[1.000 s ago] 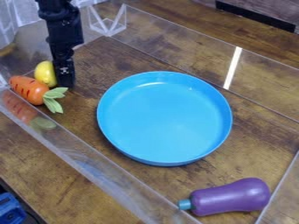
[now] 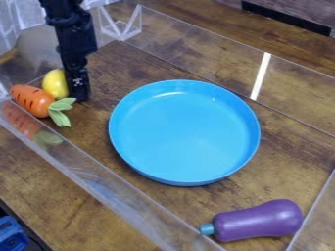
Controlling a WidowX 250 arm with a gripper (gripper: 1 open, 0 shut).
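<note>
The black gripper [image 2: 73, 84] is low at the upper left, right beside a yellow object [image 2: 54, 83], possibly a lemon, which it partly hides. A toy carrot [image 2: 31, 99] with green leaves lies just in front of them. A large blue plate [image 2: 183, 131] sits in the middle, and a purple toy eggplant [image 2: 256, 221] lies at the lower right. The gripper appears open; whether it touches the yellow object is hard to tell.
Clear plastic walls border the wooden surface [image 2: 157, 206] on several sides. A blue object [image 2: 10, 235] is outside at the lower left. Bare wood surrounds the plate.
The gripper has shifted very slightly down beside the yellow object; otherwise nothing has visibly changed.
</note>
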